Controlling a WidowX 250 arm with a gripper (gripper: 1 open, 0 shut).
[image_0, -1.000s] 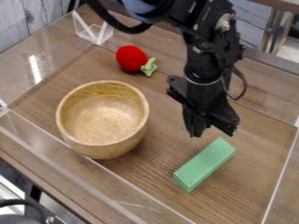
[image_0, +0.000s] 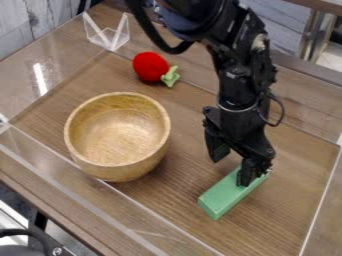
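My black gripper (image_0: 230, 158) is low over the right-centre of the table, open, its tips at the upper end of a pale green block (image_0: 227, 198) lying slanted near the front; whether they touch it I cannot tell. A tan bowl (image_0: 115, 136) sits to the left of the gripper.
A red object with a green part (image_0: 151, 67) lies at the back left, and a clear small container (image_0: 104, 28) stands at the far top left. The wooden table (image_0: 287, 170) is free at the right and far left.
My gripper has moved down toward the green block, and its fingers now reach the block's upper end. The bowl and red object look unmoved.
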